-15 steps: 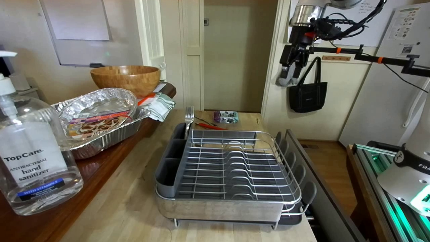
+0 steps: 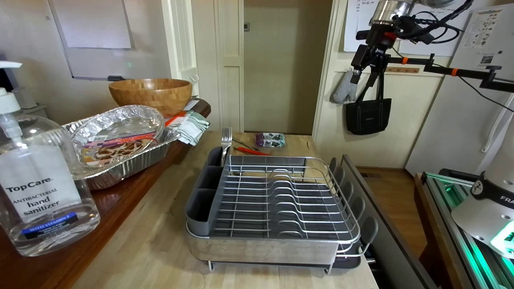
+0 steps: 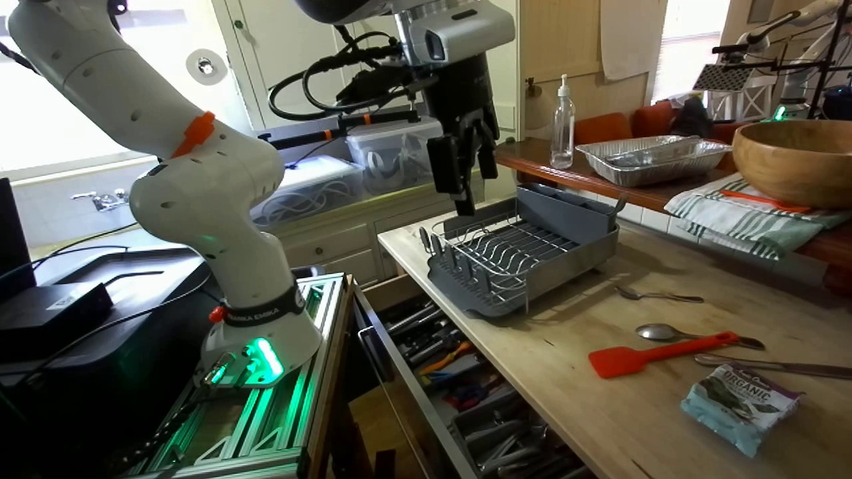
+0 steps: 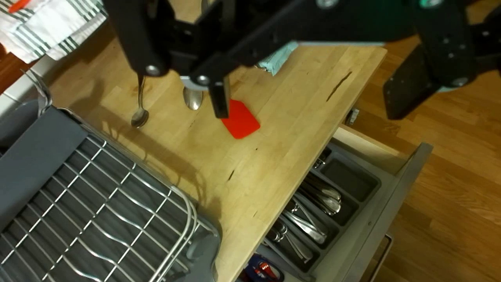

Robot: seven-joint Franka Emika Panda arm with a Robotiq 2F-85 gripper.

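Observation:
High above the counter's drawer side, my gripper (image 2: pixel 364 79) stands open, its fingers (image 3: pixel 462 179) spread with nothing between them. In the wrist view one finger (image 4: pixel 219 98) overlaps the image of the red spatula (image 4: pixel 242 123), whose handle is hidden behind the gripper. The spatula lies flat on the counter beside a spoon (image 3: pixel 659 331), a smaller spoon (image 3: pixel 631 294) and a knife (image 3: pixel 767 364). A grey dish rack (image 2: pixel 267 250) stands on the counter, its wire shelf empty. One fork (image 2: pixel 226 140) is upright in the rack's utensil holder (image 2: pixel 204 224).
Below the counter edge an open drawer (image 4: pixel 399 206) holds cutlery in a divided tray. A snack packet (image 3: pixel 743 406) lies near the spatula. The raised ledge carries a sanitizer bottle (image 2: pixel 45 192), foil trays (image 2: pixel 103 178), a striped towel (image 2: pixel 190 127) and a wooden bowl (image 2: pixel 151 94).
In exterior view 1 my gripper has shifted right and slightly up, away from the counter. The rack, fork and other objects have stayed put.

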